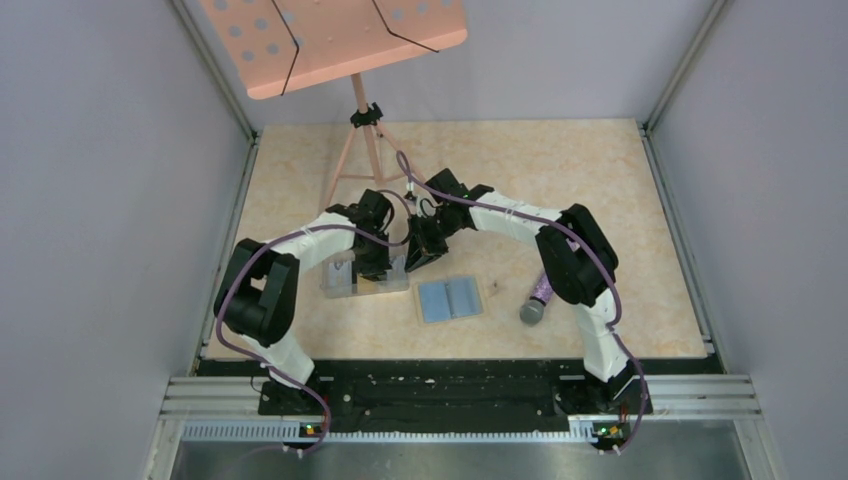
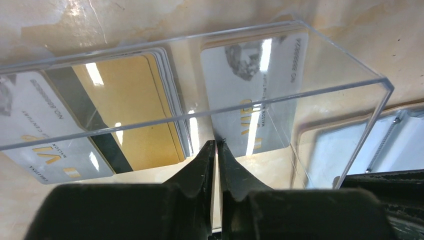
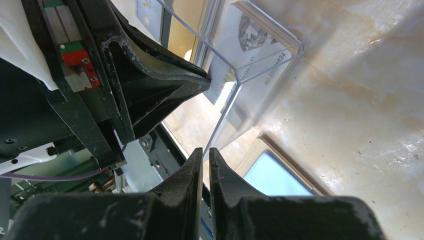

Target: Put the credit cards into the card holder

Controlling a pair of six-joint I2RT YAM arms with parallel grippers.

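A clear box (image 1: 342, 290) holds several credit cards: in the left wrist view, white ones (image 2: 47, 130) and gold ones (image 2: 130, 105) lie at left, a separate white stack (image 2: 252, 95) at right. My left gripper reaches over the box, tips narrowly parted by the near left edge of that right stack; no card shows between them. My right gripper is at the box's right end, the clear wall's edge running down between its close-set tips; whether they clamp it cannot be told. The blue two-panel card holder (image 1: 449, 300) lies open on the table.
A purple-handled microphone (image 1: 534, 309) lies at the right, near the right arm. The pink stand (image 1: 366, 130) rises behind the box. Both arms are close together over the box. Bare table spreads at the far right and front left.
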